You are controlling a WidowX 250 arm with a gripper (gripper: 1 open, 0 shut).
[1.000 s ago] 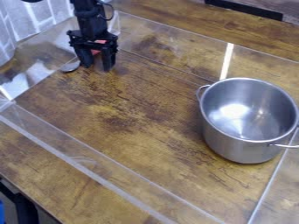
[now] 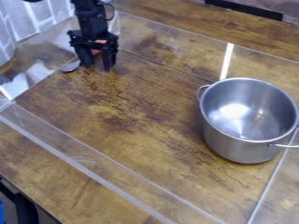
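A black robot gripper (image 2: 93,54) hangs at the upper left of the camera view, low over the wooden surface. Something reddish shows behind it, partly hidden, and a small silvery round object (image 2: 69,66) lies just left of it. The fingers are open, with a gap between them. A large steel pot (image 2: 243,122) with two side handles stands upright on the right side, well apart from the gripper.
The wooden table (image 2: 135,131) is bare through the middle and foreground. Clear strips run along its left and lower edges, and a pale strip (image 2: 228,59) lies behind the pot. A wooden edge (image 2: 233,9) runs along the back.
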